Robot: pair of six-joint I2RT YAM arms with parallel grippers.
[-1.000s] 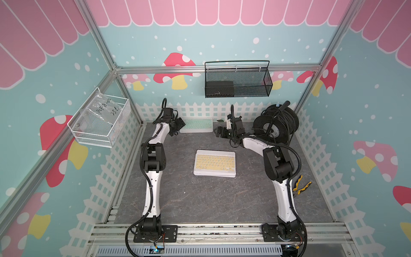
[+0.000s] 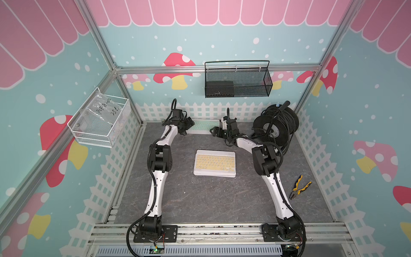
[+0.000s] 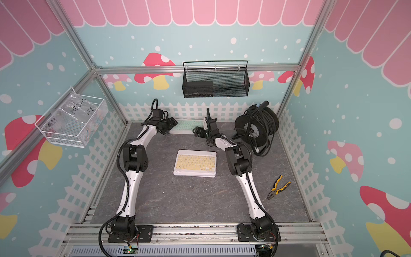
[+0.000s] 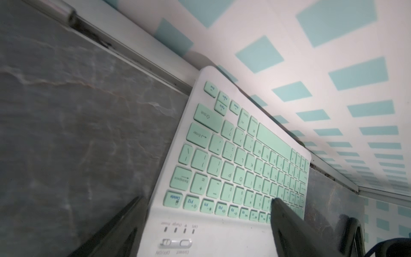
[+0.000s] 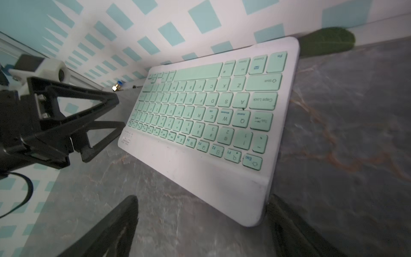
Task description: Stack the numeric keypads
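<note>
A white keypad with mint-green keys [image 2: 204,125] lies at the back wall, between my two grippers. My left gripper [image 2: 190,123] is at its left end, open; in the left wrist view the keypad [image 4: 239,171] extends between the fingers. At the other end, my right gripper [image 2: 215,132] stands open too, the keypad's near corner [image 5: 250,209] between its fingers. Contact with the pads cannot be told. Mid-table rests a white keypad with yellow keys [image 2: 215,162]; its front edge looks thick, and whether another lies beneath is unclear.
A black cable reel [image 2: 274,128] stands right of my right arm. Yellow-handled pliers [image 2: 300,186] lie further front. A green leaf [image 5: 327,42] sits against the wall by the green keypad's edge. The table front is clear.
My left gripper has moved right, and the green keypad has shifted right as well. The right gripper has moved left toward the keypad's end. The yellow keypad stayed put.
</note>
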